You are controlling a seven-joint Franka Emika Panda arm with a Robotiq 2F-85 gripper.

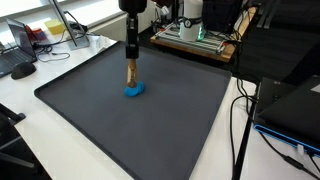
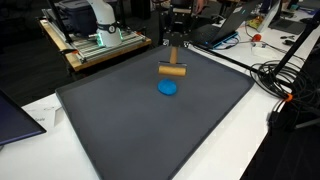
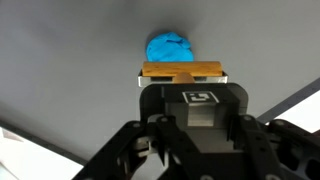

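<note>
In exterior view 1, my gripper (image 1: 131, 57) points down, shut on the handle of a T-shaped wooden tool (image 1: 131, 73) that looks like a small roller. Its crosswise wooden head (image 2: 172, 70) shows in exterior view 2, below the upright handle. On the dark mat lies a flat, round blue lump (image 2: 167, 87), dough-like. The wrist view has the wooden head (image 3: 183, 69) right beside the blue lump (image 3: 170, 48), overlapping its edge in the picture. Whether the two touch, I cannot tell.
Around the blue lump the dark grey mat (image 1: 150, 125) is bare. A wooden stand with white and green items (image 2: 107, 38) is off one side of the mat. Cables (image 1: 240, 100) run along another side, and a laptop (image 1: 15, 62) sits farther off.
</note>
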